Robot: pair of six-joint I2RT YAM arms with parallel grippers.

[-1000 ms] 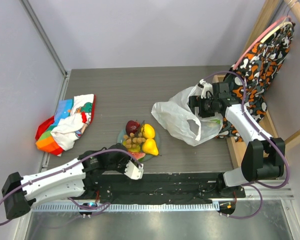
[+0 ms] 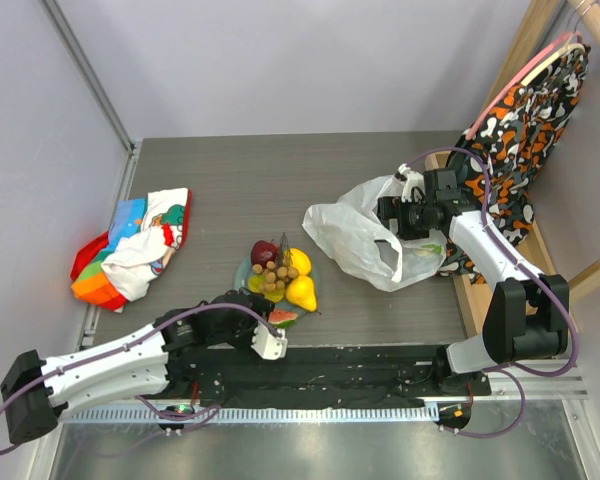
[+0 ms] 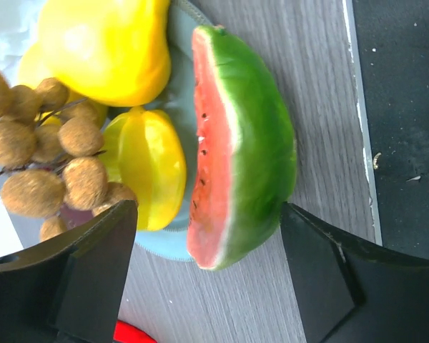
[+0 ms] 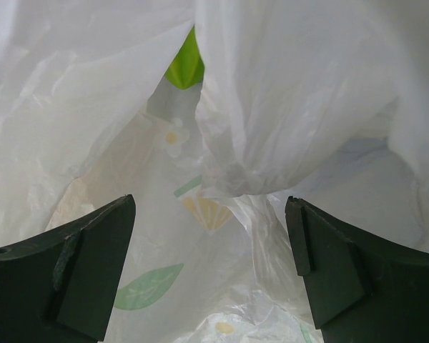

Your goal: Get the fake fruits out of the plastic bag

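The watermelon slice (image 3: 254, 153) rests across the near rim of a blue-grey plate (image 3: 177, 246), its lower end close to the right-hand finger of my left gripper. That gripper is open, its fingers apart on either side of the slice's lower end. Also on the plate are a yellow pear (image 2: 301, 292), a yellow lemon (image 2: 300, 262), a dark red apple (image 2: 264, 252), a brown berry cluster (image 3: 82, 136) and a yellow-green starfruit (image 3: 154, 168). My right gripper stands open at the white plastic bag (image 2: 355, 235); something green (image 4: 186, 66) shows between its folds.
A colourful cloth (image 2: 140, 245) lies on the left of the table (image 2: 235, 180). At the right, a camouflage garment (image 2: 525, 140) hangs from a wooden rack. The table's back middle is bare; its front edge is close to the plate.
The watermelon slice now sits slightly nearer the table's front edge, with more of its shape showing. The right arm stays almost still at the bag.
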